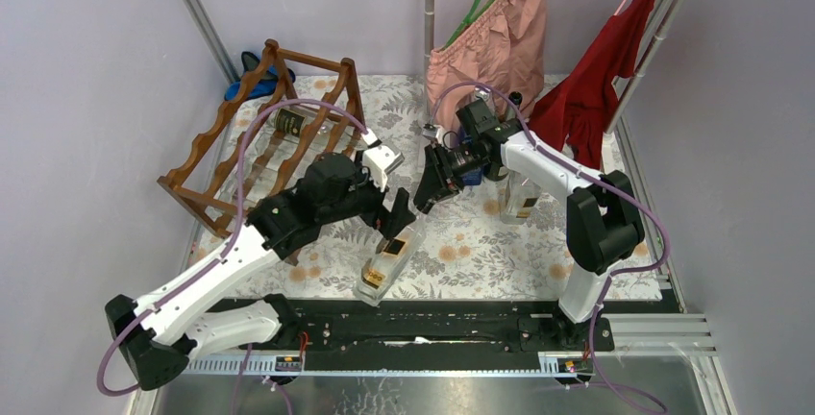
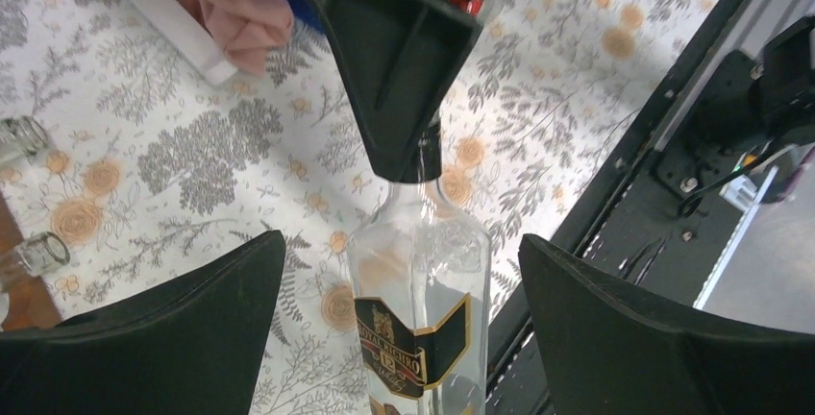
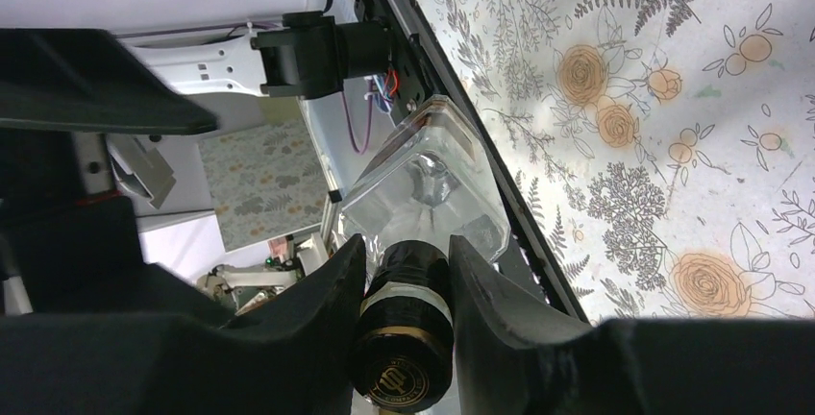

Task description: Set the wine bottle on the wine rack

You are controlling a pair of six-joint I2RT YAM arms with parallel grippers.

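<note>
A clear bottle with a black and gold label (image 1: 392, 252) hangs tilted over the front of the table, its base toward the front left. My right gripper is shut on the bottle's black neck, one finger on each side of the cap. In the left wrist view the bottle's body (image 2: 418, 271) lies between the wide-apart fingers of my left gripper, which is open and touches nothing that I can see. The wooden wine rack (image 1: 204, 146) stands at the back left, partly hidden behind my left arm.
A bottle lies in the rack (image 1: 288, 122). More bottles, including a clear one (image 1: 520, 200), stand at the back right, near the hanging pink cloth (image 1: 495, 40) and red cloth (image 1: 601, 79). Patterned table (image 1: 481, 266) is bare around the front middle.
</note>
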